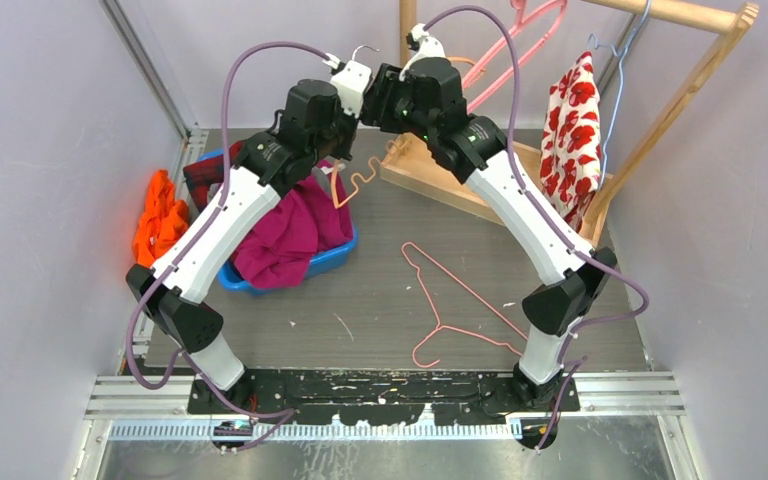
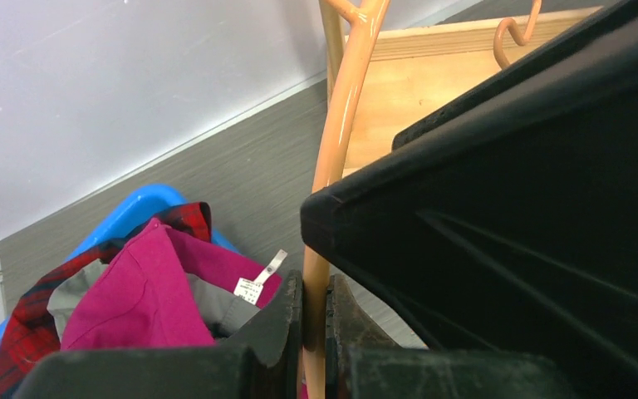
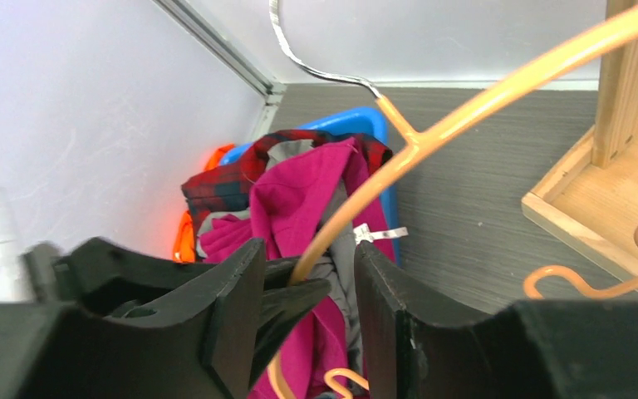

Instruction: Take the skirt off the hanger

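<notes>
My left gripper is shut on the bar of an orange hanger [image 1: 337,190], which carries no cloth in view. My right gripper stands part open close above the left one. In the left wrist view, its dark finger [image 2: 465,216] crosses in front of the hanger bar; contact cannot be told. A white skirt-like cloth with red flowers [image 1: 571,140] hangs from a blue hanger [image 1: 619,90] on the rack. Magenta cloth [image 1: 295,235] lies in the blue basket [image 1: 332,258]. Which cloth is the skirt is unclear.
The wooden rack [image 1: 455,185] stands at the back right, with pink hangers [image 1: 508,50] on it. Another pink hanger [image 1: 440,327] lies on the floor at front right. Orange cloth [image 1: 160,220] is by the left wall. Middle floor is mostly bare.
</notes>
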